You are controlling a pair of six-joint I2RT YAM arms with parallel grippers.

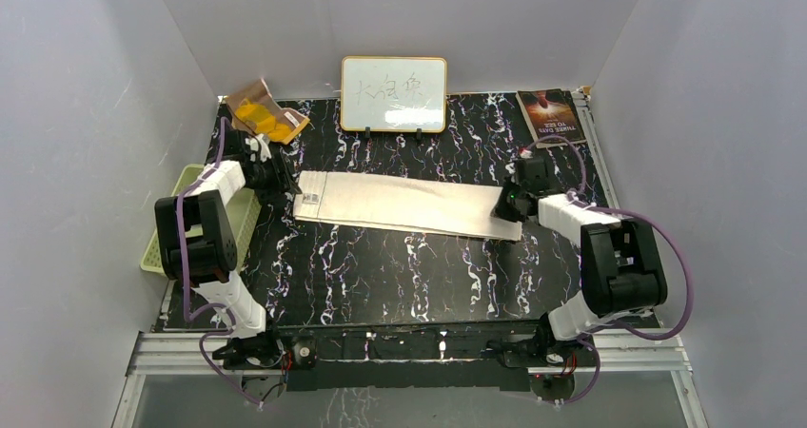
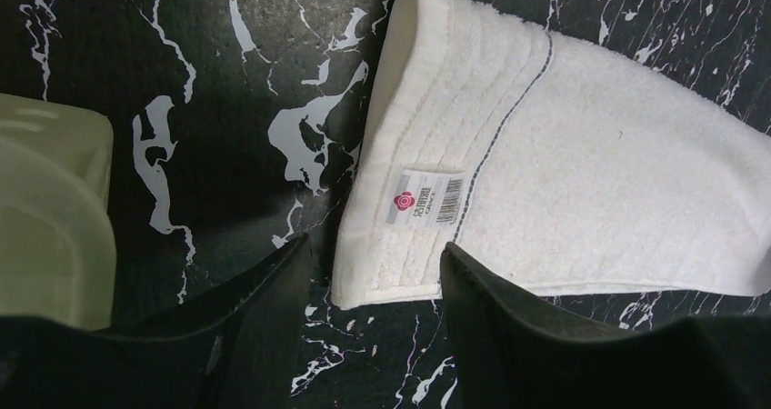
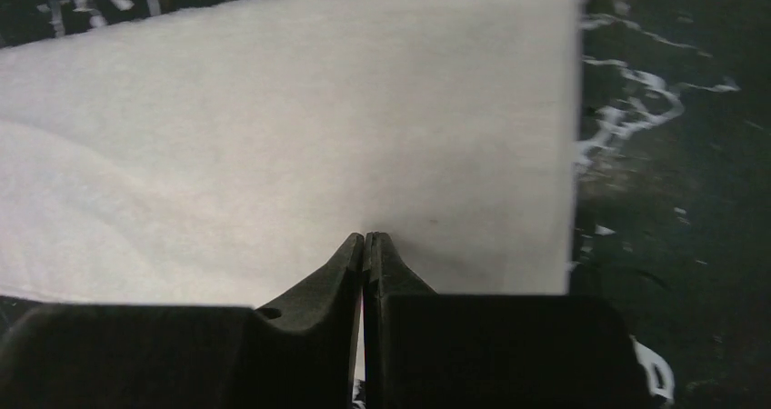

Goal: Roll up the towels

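A cream towel (image 1: 409, 203), folded into a long strip, lies flat across the middle of the dark marbled table. Its left end carries a dark stripe and a paper label (image 2: 425, 198); the folded edge there bulges open a little in the left wrist view. Just off that left end is my left gripper, open, with nothing held. Over the towel's right end hangs my right gripper, its fingertips together and no cloth visible between them. Whether those tips touch the towel (image 3: 300, 136) cannot be told.
A light green basket (image 1: 160, 238) stands left, partly beneath the left arm. At the back are a brown and yellow bag (image 1: 257, 112), a whiteboard (image 1: 393, 90) and a book (image 1: 552, 117). The table in front of the towel is clear.
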